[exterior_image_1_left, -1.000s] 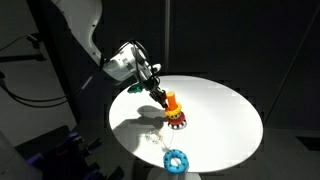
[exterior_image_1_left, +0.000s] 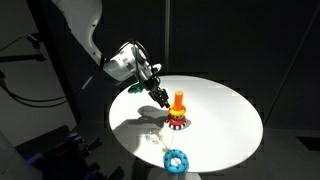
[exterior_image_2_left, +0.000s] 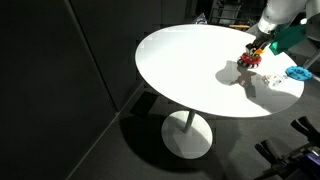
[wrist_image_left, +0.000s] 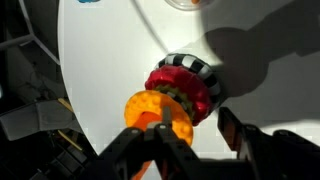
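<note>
A toy stack (exterior_image_1_left: 176, 124) stands on the white table, with a red scalloped piece low down, a yellow piece above it and a tall orange piece (exterior_image_1_left: 179, 100) on top. Seen from the wrist, the red piece (wrist_image_left: 176, 77) rests over a black-and-white checkered base (wrist_image_left: 206, 70), and the orange piece (wrist_image_left: 150, 103) reaches up toward the camera. My gripper (exterior_image_1_left: 164, 101) is just left of the stack's upper part. Its dark fingers (wrist_image_left: 232, 130) are apart; one overlaps the orange piece in the wrist view, the other is beside the stack. Whether either touches cannot be told.
A blue ring (exterior_image_1_left: 176, 160) lies at the table's near edge. Between it and the arm is a small pale item (exterior_image_1_left: 154, 137), too small to make out. The table's right side (exterior_image_1_left: 230, 120) is bare.
In exterior view 1 the orange piece has shifted right and stands straighter over the stack. The lower pieces and the arm look nearly unmoved.
</note>
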